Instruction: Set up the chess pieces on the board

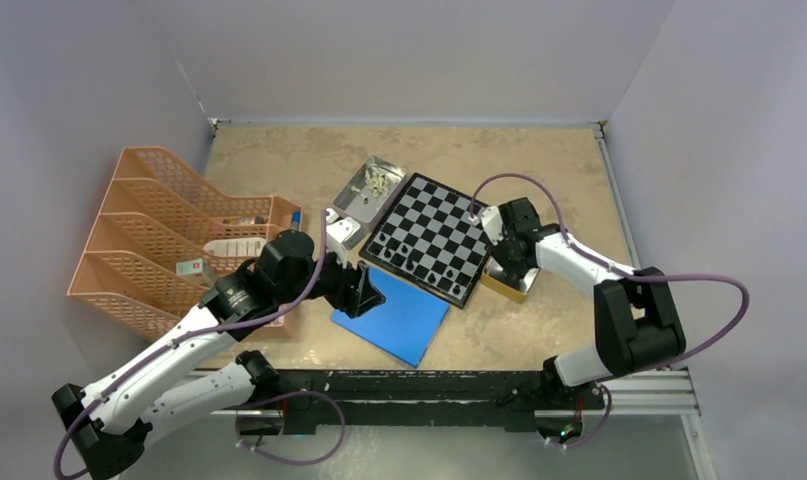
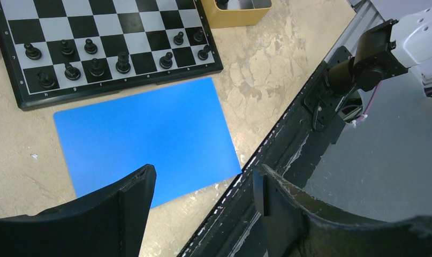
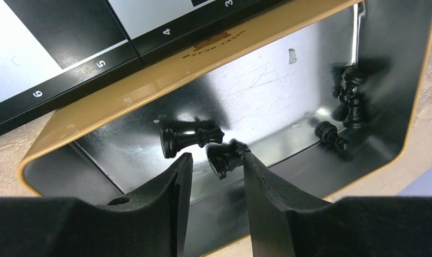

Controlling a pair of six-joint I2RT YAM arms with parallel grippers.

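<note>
The chessboard (image 1: 429, 230) lies mid-table, with several black pieces along its near edge, such as a pawn (image 2: 178, 38). My right gripper is low over the gold-rimmed tin (image 3: 278, 91), its fingers apart around the near end of a lying black piece (image 3: 227, 160); whether they touch it cannot be told. Another black piece (image 3: 187, 139) lies just left, several more at the tin's right. My left gripper hangs open and empty over the blue mat (image 2: 144, 134). White pieces lie in the grey tin (image 1: 374, 185).
An orange plastic organiser (image 1: 149, 230) stands at the left with items inside. The table's back is clear, and its front edge (image 1: 409, 380) runs below the mat.
</note>
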